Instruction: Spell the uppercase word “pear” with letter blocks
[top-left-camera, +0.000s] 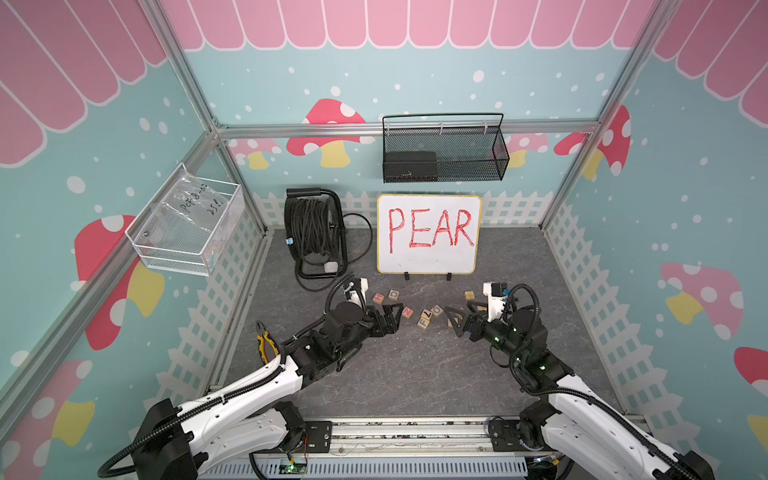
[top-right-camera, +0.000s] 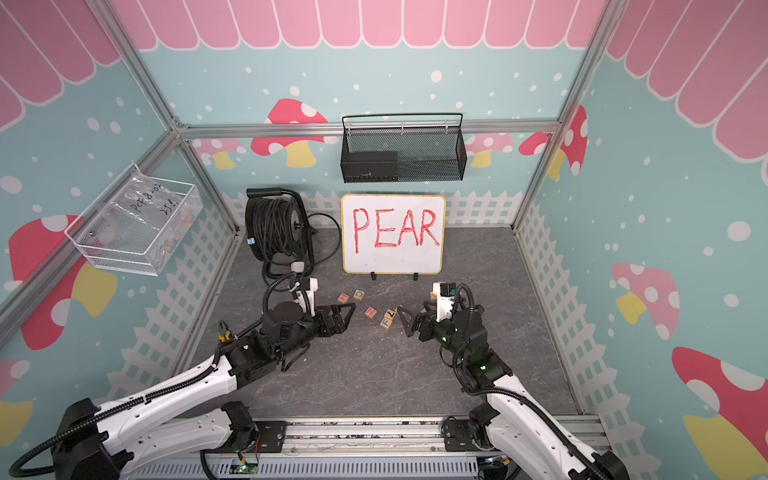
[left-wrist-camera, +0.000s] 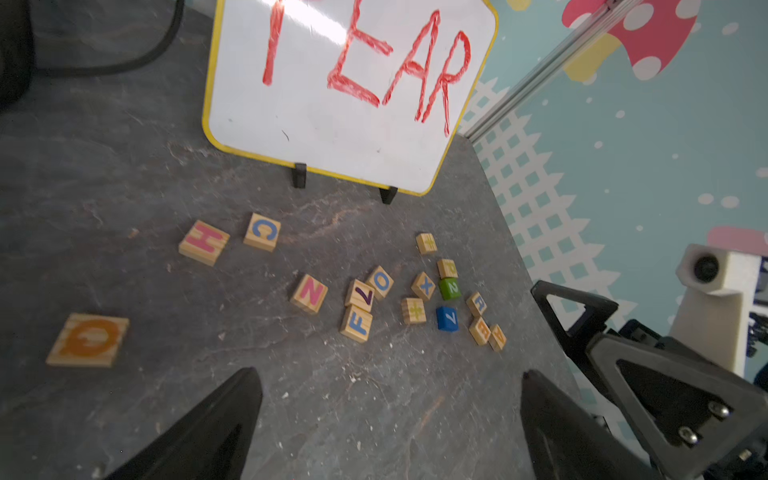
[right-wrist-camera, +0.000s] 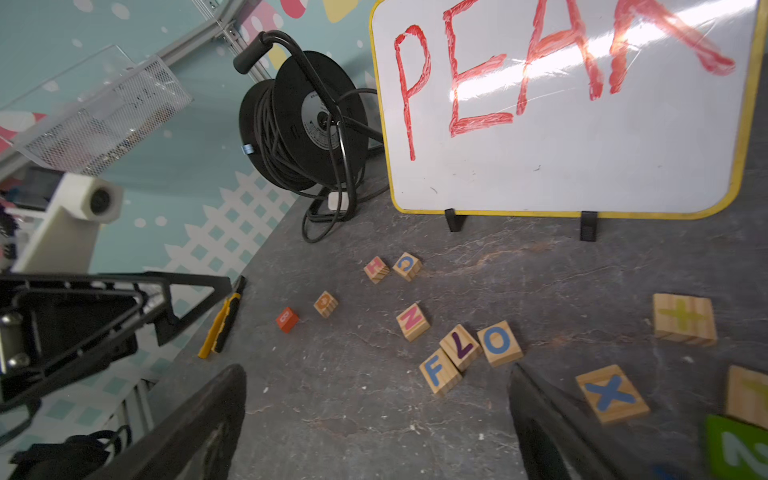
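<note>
Letter blocks lie scattered on the grey floor, not set in a row. In the left wrist view I make out an H block (left-wrist-camera: 204, 243), an N block (left-wrist-camera: 309, 293), an F block (left-wrist-camera: 356, 324) and an X block (left-wrist-camera: 423, 285). Letters on the right-hand blocks (left-wrist-camera: 480, 330) are too small to read surely. My left gripper (top-left-camera: 390, 317) hangs above the blocks left of centre, open and empty. To its right, my right gripper (top-left-camera: 460, 320) is open too, nothing between its fingers, and hides some blocks. A whiteboard (top-left-camera: 429, 260) reads PEAR in red.
A cable reel (top-left-camera: 314, 232) stands at the back left. Pliers (top-left-camera: 266, 344) lie by the left side. Further blocks include a red one (right-wrist-camera: 286, 320) and a green one (right-wrist-camera: 740, 448). The front floor (top-left-camera: 424, 376) is clear.
</note>
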